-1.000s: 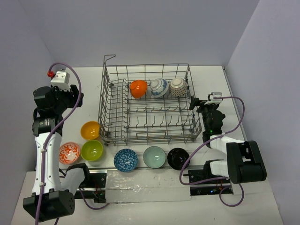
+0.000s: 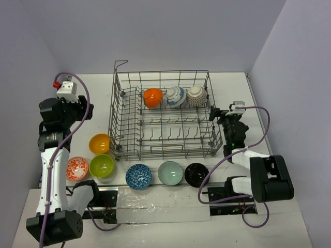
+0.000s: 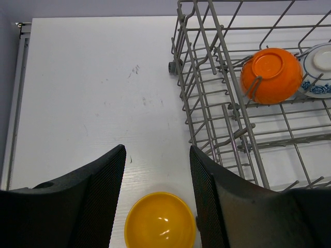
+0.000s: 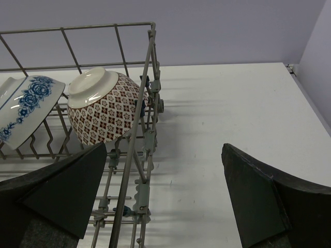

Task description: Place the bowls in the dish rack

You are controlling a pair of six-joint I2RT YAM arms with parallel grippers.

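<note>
The wire rack [image 2: 165, 155] holds three tilted bowls in its back row: orange [image 2: 152, 97], blue-flowered white [image 2: 176, 96] and brown-patterned [image 2: 196, 95]. Outside it are yellow [image 2: 99, 143], red-patterned [image 2: 77, 168], green [image 2: 101, 166], blue [image 2: 138, 176], celadon [image 2: 170, 173] and black [image 2: 196, 175] bowls. My left gripper is open and empty left of the rack, with the yellow bowl below it in the left wrist view. My right gripper stands open at the rack's right side, the rack's edge rail between or near its fingers in view.
Bare white table [image 3: 98, 88] lies left of the rack and at its right [image 4: 248, 103]. Grey walls close in the back and sides. The rack's front part is free of bowls.
My left arm has shifted slightly right and down in the top view over the last second. The right arm and the bowls are unchanged.
</note>
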